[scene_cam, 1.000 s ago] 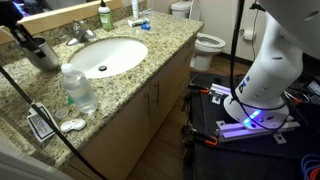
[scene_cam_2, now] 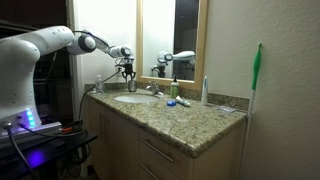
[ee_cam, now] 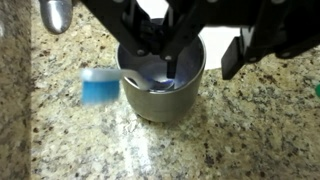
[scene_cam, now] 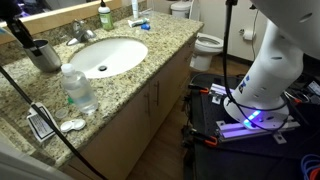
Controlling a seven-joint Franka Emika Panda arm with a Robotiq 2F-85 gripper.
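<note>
A metal cup (ee_cam: 160, 100) stands on the speckled counter, and a toothbrush with a blue-and-white head (ee_cam: 100, 88) leans out over its rim in the wrist view. Just above the cup hangs my gripper, its black fingers (ee_cam: 232, 62) apart. One finger reaches over the cup's mouth while the other is beyond its right side. Nothing is clearly held between them. Exterior view 1 shows the cup (scene_cam: 44, 56) at the back left, with the gripper (scene_cam: 28, 42) at its top. From the side, the gripper (scene_cam_2: 128, 74) is over the cup (scene_cam_2: 131, 86).
The sink (scene_cam: 110, 57) lies right of the cup, with a faucet (scene_cam: 80, 32) behind it. A clear bottle (scene_cam: 78, 90) stands near the front edge, and a green soap bottle (scene_cam: 105, 15) at the back. White round items (scene_cam: 70, 125) lie on the left counter.
The gripper stays at the cup, with at most a slight shift. The cup, the bottles and the rest of the counter look unchanged.
</note>
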